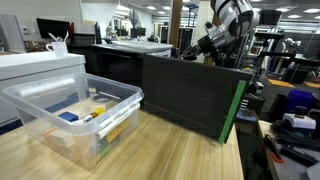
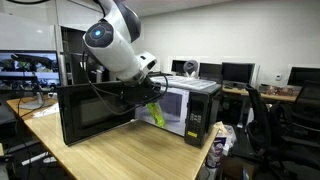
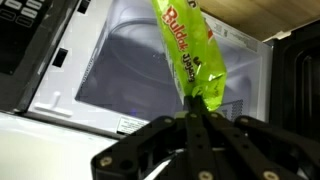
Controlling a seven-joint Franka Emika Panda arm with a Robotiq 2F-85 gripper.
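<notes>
In the wrist view, a bright green packet [image 3: 190, 50] with red lettering extends from the fingertips of my gripper. The fingers are shut on its narrow, bunched end. Exterior view 2 shows the packet [image 2: 156, 114] below the gripper, in front of a silver-and-black microwave-like appliance [image 2: 197, 113]. In the wrist view, a light frame with a grey panel [image 3: 130, 65] lies behind the packet. From exterior view 1, a large dark panel [image 1: 190, 95] hides the packet and most of the gripper.
A clear plastic bin [image 1: 75, 115] with several small items stands on the wooden table [image 1: 165, 155], left of the dark panel. Bare tabletop [image 2: 130, 155] lies in front of the appliance. An office chair [image 2: 275, 130] is beyond the table.
</notes>
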